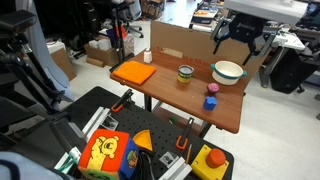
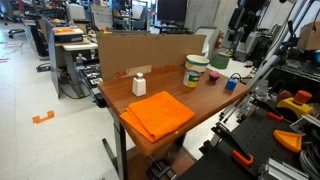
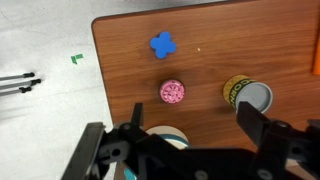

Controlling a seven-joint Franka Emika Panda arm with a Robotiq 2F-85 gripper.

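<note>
High over the table's right side, my gripper (image 1: 233, 53) hangs with its fingers spread and nothing between them. The wrist view looks down past the open gripper at a round pink item (image 3: 172, 91). Beyond that lies a small blue item (image 3: 163, 44). A tin with a yellow-green label (image 3: 235, 88) stands near the right finger, partly covered by it. Below the gripper in exterior view 1 is a white pot (image 1: 228, 72); the wrist view shows only part of the pot's rim (image 3: 168, 131), the rest hidden behind the gripper.
An orange cloth (image 2: 157, 116) lies flat on the brown table (image 1: 170, 93), with a small white bottle (image 2: 139, 85) near it. A cardboard panel (image 2: 150, 50) stands along the back. Toys, including a yellow block with a red button (image 1: 210, 160), fill the foreground.
</note>
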